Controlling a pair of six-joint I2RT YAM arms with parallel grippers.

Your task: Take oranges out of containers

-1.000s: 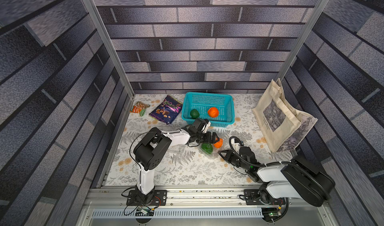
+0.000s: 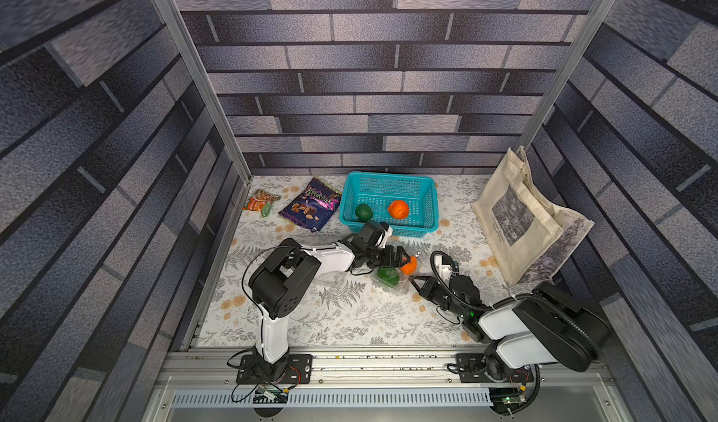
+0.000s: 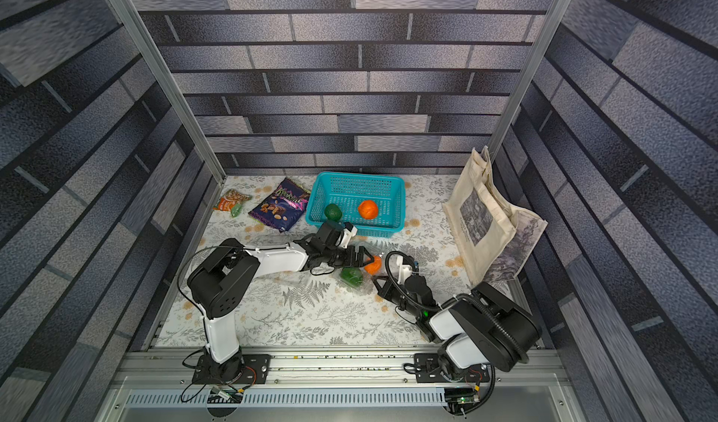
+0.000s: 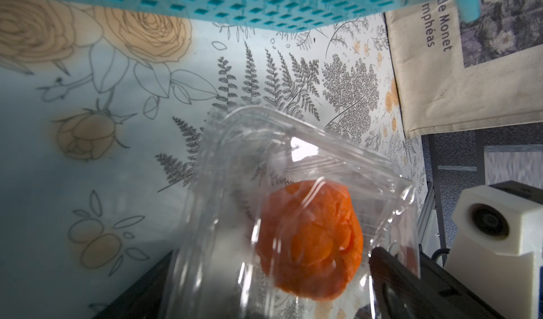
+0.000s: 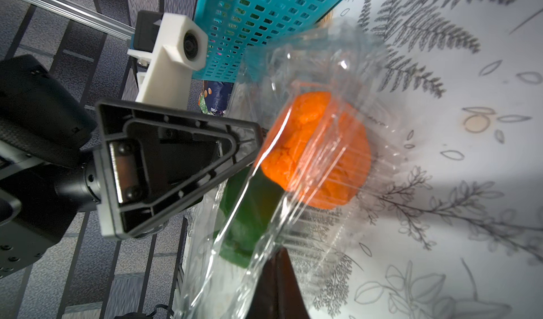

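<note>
A clear plastic container (image 4: 226, 149) in front of the basket holds an orange (image 4: 305, 239) and a green fruit (image 5: 243, 217). My left gripper (image 2: 396, 257) is over the container, its fingers open on either side of it in the left wrist view. My right gripper (image 2: 419, 283) is low at the container's right end, shut, with its fingertips partly behind the plastic in the right wrist view. Another orange (image 2: 398, 209) sits in the teal basket (image 2: 389, 182) beside a green fruit (image 2: 363, 212).
A canvas tote bag (image 2: 516, 227) stands on the right. Two snack packets, one dark (image 2: 310, 205) and one orange (image 2: 261, 199), lie at the left back. The table's front middle is mostly clear.
My right arm's elbow has moved slightly up and left, and its gripper has edged slightly toward the back. The left arm appears still.
</note>
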